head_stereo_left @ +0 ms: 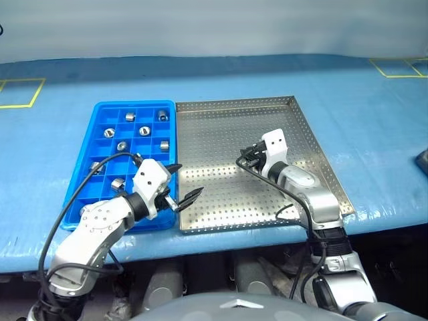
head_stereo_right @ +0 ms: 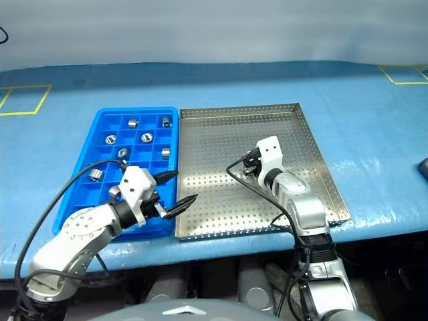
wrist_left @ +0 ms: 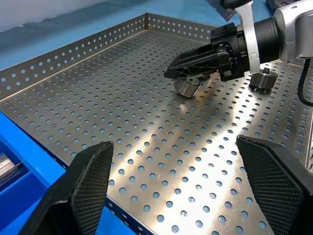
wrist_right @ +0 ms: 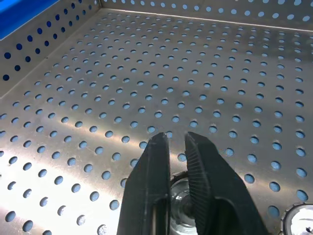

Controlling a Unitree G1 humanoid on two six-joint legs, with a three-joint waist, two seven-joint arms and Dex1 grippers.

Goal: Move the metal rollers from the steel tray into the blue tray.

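Observation:
In the right wrist view my right gripper is shut, its fingers nearly together with nothing gripped between the tips. A metal roller (wrist_right: pixel 182 208) shows beyond them, partly hidden by the fingers. A second roller (wrist_right: pixel 301 220) is cut off at the lower right corner. From the left wrist view, one roller (wrist_left: pixel 187 87) sits on the steel tray (wrist_left: pixel 161 127) just under the right fingertips, and another roller (wrist_left: pixel 263 80) stands below the right wrist. My left gripper is open and empty, near the border between the blue tray (head_stereo_left: pixel 137 103) and the steel tray.
Several rollers lie in compartments of the blue tray, among them one roller (head_stereo_left: pixel 144 131) near its middle. The steel tray has a raised perforated rim (head_stereo_left: pixel 234 102). Its far half is bare. A dark device (head_stereo_left: pixel 422 160) lies at the table's right edge.

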